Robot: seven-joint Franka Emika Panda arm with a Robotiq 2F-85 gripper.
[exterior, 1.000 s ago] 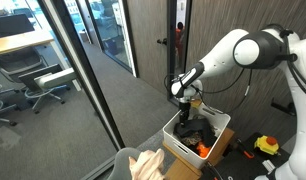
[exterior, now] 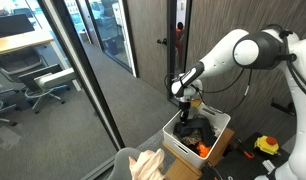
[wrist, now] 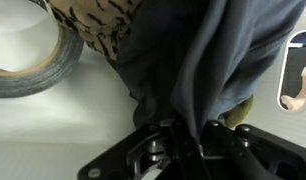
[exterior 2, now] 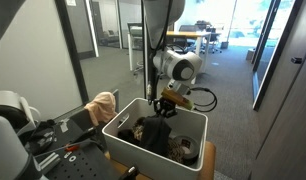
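My gripper is shut on a dark grey cloth (wrist: 208,65), which bunches up between the fingers in the wrist view. The cloth spreads away from the fingers and partly covers what lies beneath. In exterior view 2 the gripper (exterior 2: 165,107) is low over the white bin (exterior 2: 195,119), with the dark cloth (exterior 2: 156,130) hanging below it into the bin. Exterior view 1 shows the dark cloth (exterior: 196,130) inside the bin, under the arm. The fingertips themselves are hidden by the cloth.
A roll of tape (wrist: 55,70) and a patterned cloth (wrist: 98,22) lie in the bin beside the grey cloth. An orange item (exterior: 203,150) is at its near side. Outside stand a peach-coloured cloth (exterior: 147,165) and red-handled tools (exterior: 267,145).
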